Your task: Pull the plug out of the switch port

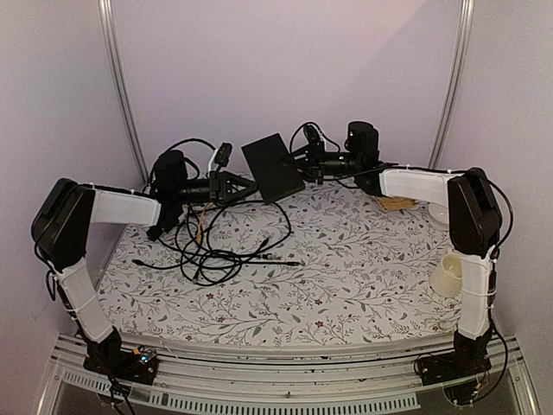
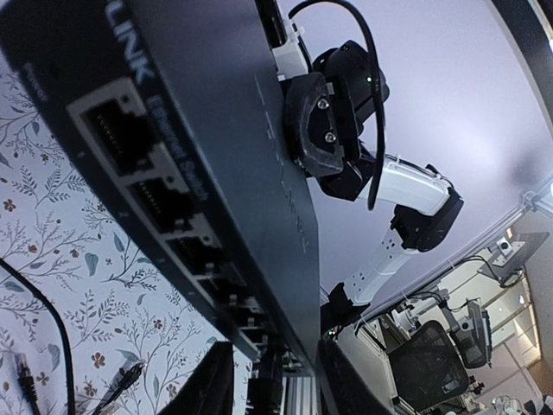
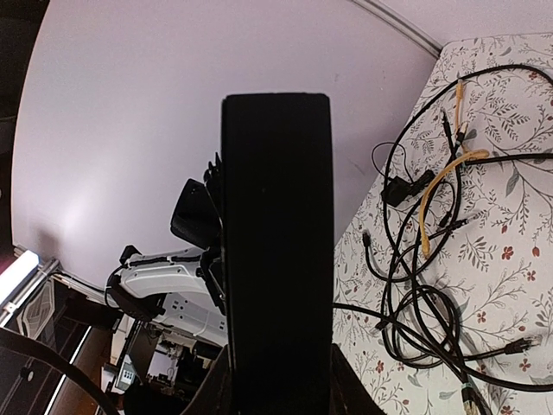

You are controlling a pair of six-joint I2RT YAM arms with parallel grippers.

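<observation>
A black Ethernet switch [image 1: 271, 171] [image 2: 207, 104] [image 3: 276, 242] is held up between my arms, its row of ports facing my left gripper. My right gripper [image 1: 298, 159] is shut on it. A black plug [image 2: 263, 387] sits at the lowest visible port in the left wrist view. My left gripper [image 1: 244, 185] is open around this plug, a finger to each side with visible space between. The switch hides most of the right gripper's fingers in the right wrist view.
Tangled black cables [image 1: 220, 264] and yellow cables [image 3: 432, 199] lie on the left half of the flower-patterned table. A cream cup [image 1: 445, 277] and a white round item [image 1: 436, 216] stand at the right. The table's centre-right is clear.
</observation>
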